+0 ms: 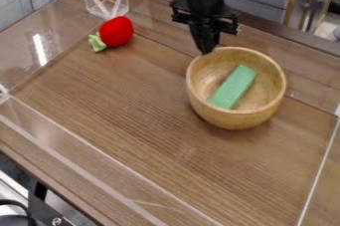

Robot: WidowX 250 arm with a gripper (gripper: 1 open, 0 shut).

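Note:
My black gripper points down just behind a wooden bowl, its tip near the bowl's back-left rim and nothing visible between its fingers; it looks shut. A green oblong block lies inside the bowl. A red round object with a small green piece beside it lies at the upper left.
A clear plastic item lies at the top left. The wooden table is clear in the middle and front. A ledge runs along the back right, and a dark cable sits at the lower-left corner.

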